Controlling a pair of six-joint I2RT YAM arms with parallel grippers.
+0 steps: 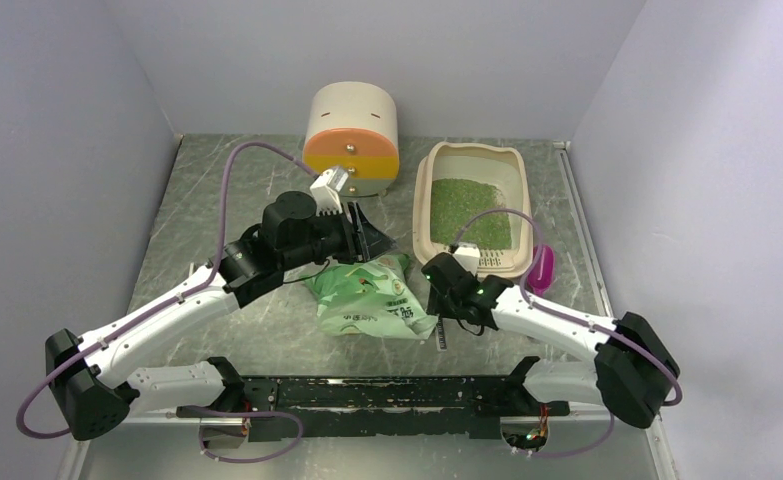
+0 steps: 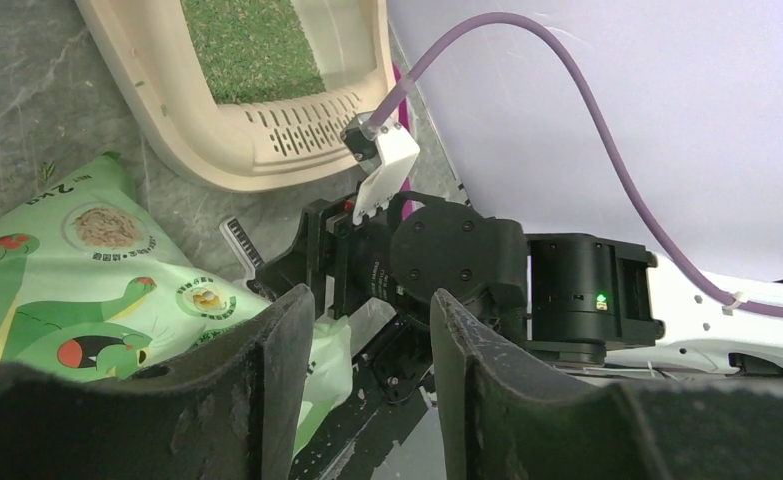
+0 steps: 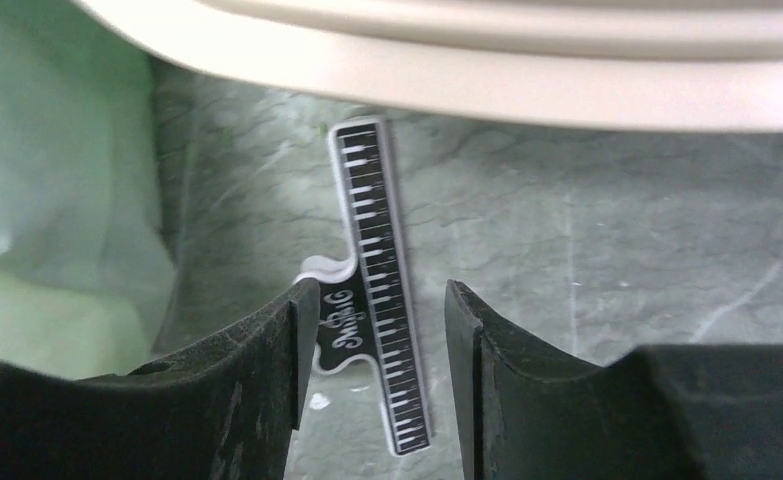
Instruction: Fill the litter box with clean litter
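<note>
The cream litter box holds green litter. A crumpled green litter bag lies in front of it; in the left wrist view it fills the lower left. My left gripper hangs above the bag with parted, empty fingers. My right gripper is low beside the bag; in the right wrist view its open fingers straddle the lower part of a black ruler-like strip with a side tab on the floor, not visibly touching it.
A cream drawer unit with coloured fronts stands at the back. A magenta object lies right of the box. Grey walls close in the sides and back; bare floor shows at left.
</note>
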